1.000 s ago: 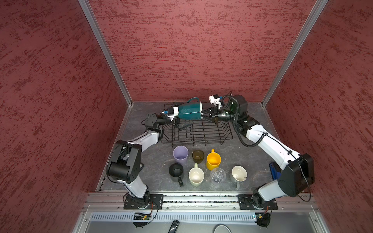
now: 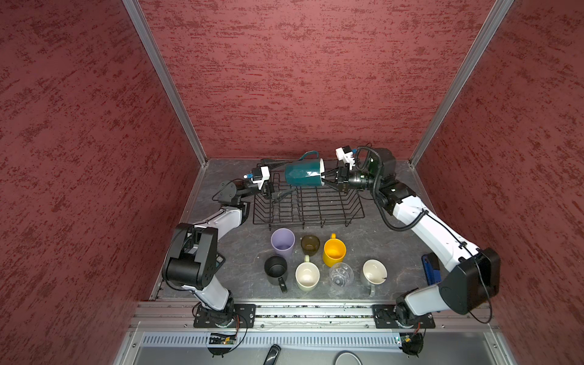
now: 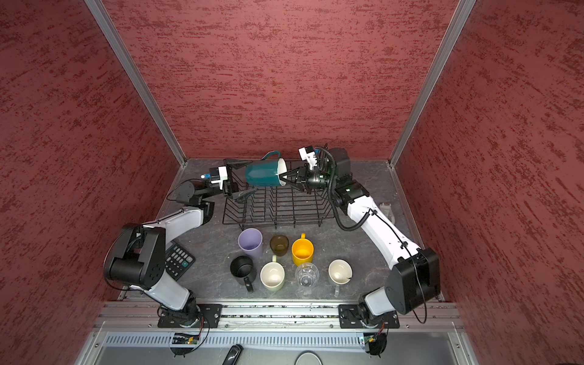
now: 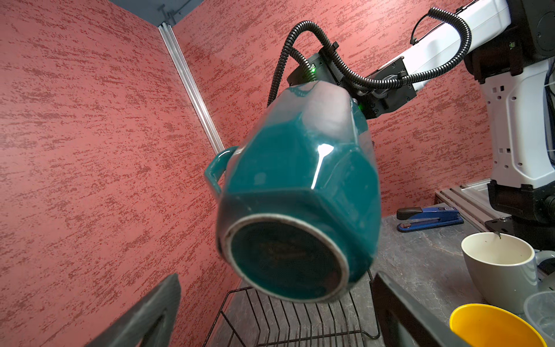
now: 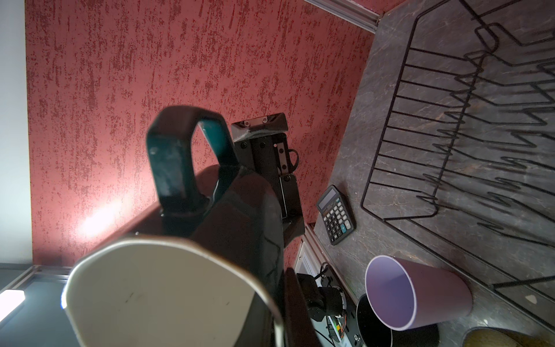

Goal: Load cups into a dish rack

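A teal mug [image 2: 303, 174] hangs on its side above the black wire dish rack [image 2: 316, 220], with its mouth to the right. My right gripper [image 2: 325, 176] is shut on the mug's rim; in the right wrist view the white inside [image 5: 162, 295] faces the camera and the handle [image 5: 173, 156] points up. At the base end, my left gripper stands open, its blurred fingers [image 4: 159, 315] spread to either side of the mug. No contact shows between them and the mug in the left wrist view. The rack holds no cups that I can see.
In front of the rack stand a purple cup [image 2: 283, 241], brown cup [image 2: 310, 244], yellow mug [image 2: 334, 251], black mug [image 2: 275, 269], cream mug [image 2: 307, 276], clear glass [image 2: 341, 275] and white mug [image 2: 374, 272]. A calculator [image 3: 179, 260] lies left, a blue stapler [image 2: 431, 269] right.
My left gripper has drawn back to the left, away from the mug's base. The right gripper and the mug have shifted slightly to the right. The standing cups have not moved.
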